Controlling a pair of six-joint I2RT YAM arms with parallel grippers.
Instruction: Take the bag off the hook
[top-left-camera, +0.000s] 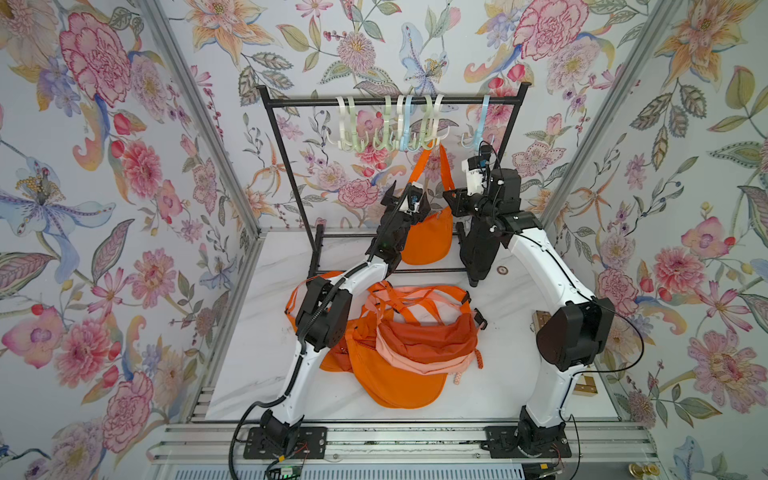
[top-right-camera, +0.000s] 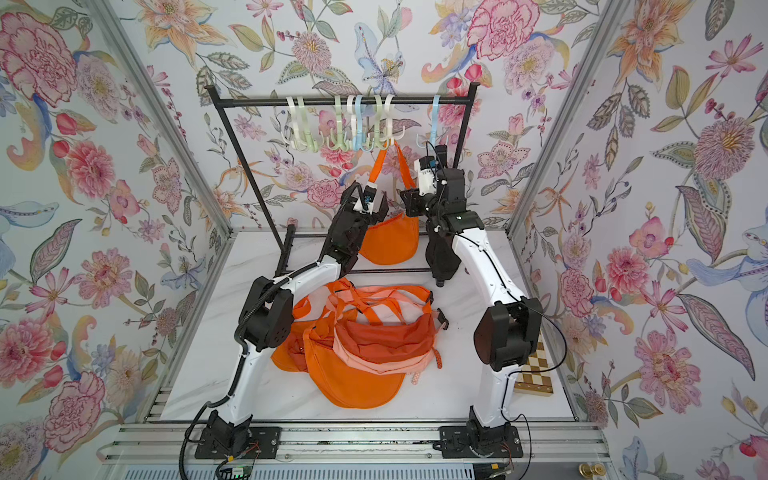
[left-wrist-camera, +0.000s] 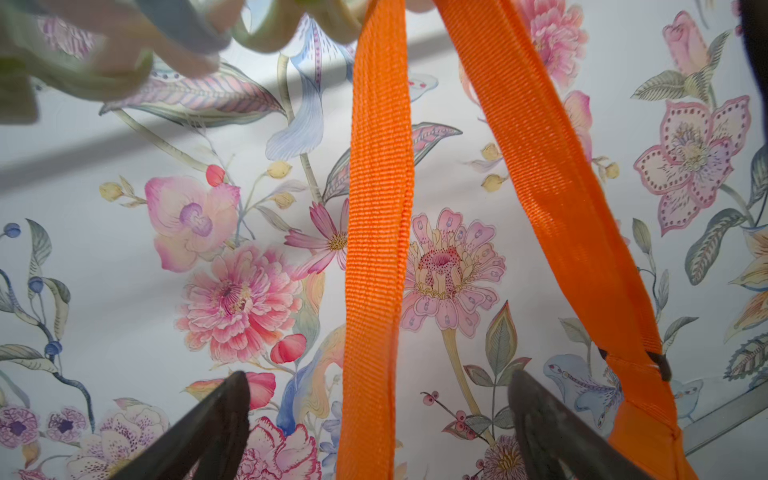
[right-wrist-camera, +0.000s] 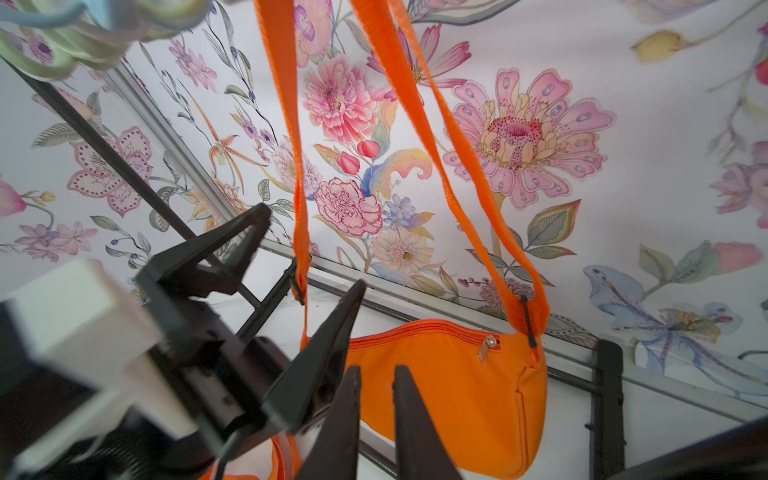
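An orange bag (top-left-camera: 425, 248) hangs by two straps (top-right-camera: 377, 165) from the pastel hooks on the rack's top bar, seen also as straps (left-wrist-camera: 374, 200) in the left wrist view. My left gripper is open at the left strap, which runs between its fingers. My right gripper is beside the right strap near the bag's top in the top views; in its own wrist view its fingertips are close together before the bag body, and whether anything is between them is unclear.
Pastel hooks (top-left-camera: 387, 120) line the black rack bar (top-left-camera: 304, 102). Several orange bags (top-left-camera: 416, 344) lie piled on the table below. A checkered board (top-right-camera: 534, 376) sits at the right edge. The white table (top-left-camera: 240, 344) is clear at its left.
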